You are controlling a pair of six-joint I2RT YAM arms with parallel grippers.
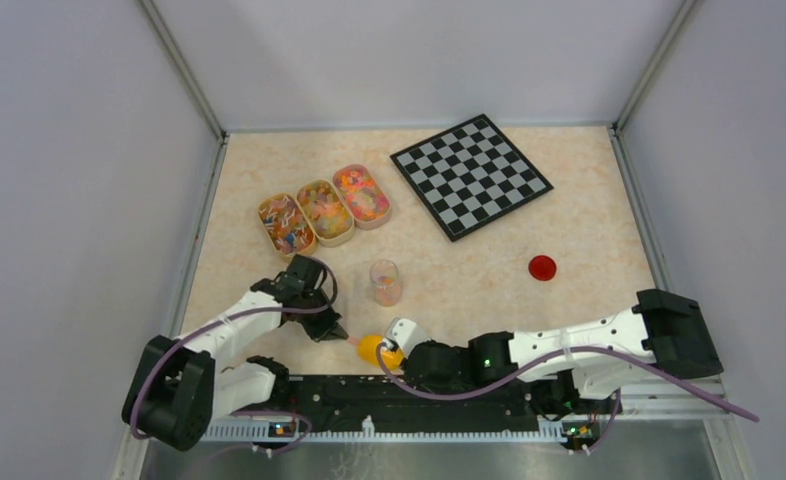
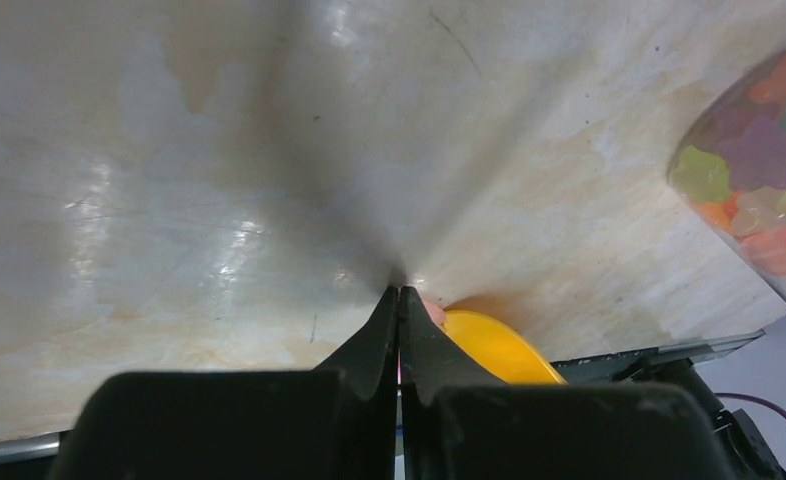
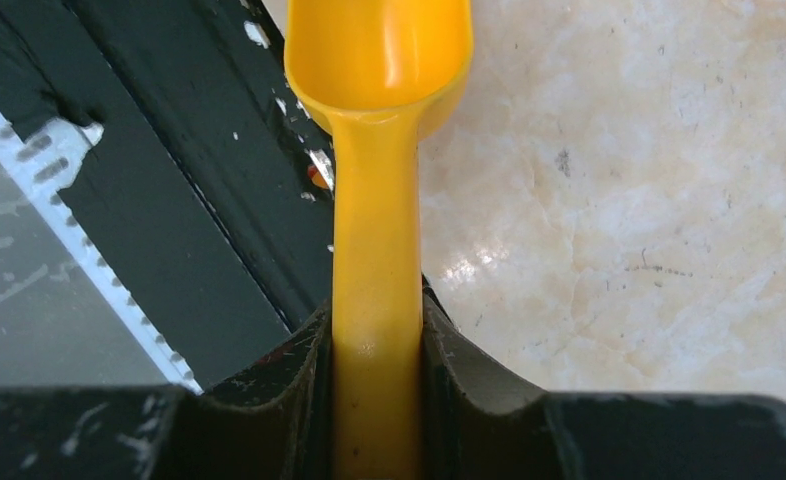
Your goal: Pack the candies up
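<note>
My right gripper is shut on the handle of a yellow scoop; the part of its bowl in the right wrist view looks empty. In the top view the scoop lies low at the table's front edge. A small pink candy is at the lip of the scoop, close beside my left gripper, whose fingers are pressed together with nothing visible between them. Whether they touch the candy I cannot tell. A clear jar with colourful candies stands behind the scoop. Its candies also show in the left wrist view.
Three candy tubs stand at the back left: wrapped pieces, mixed gummies and reddish ones. A red lid lies at the right, a chessboard at the back. Between jar and lid the table is clear.
</note>
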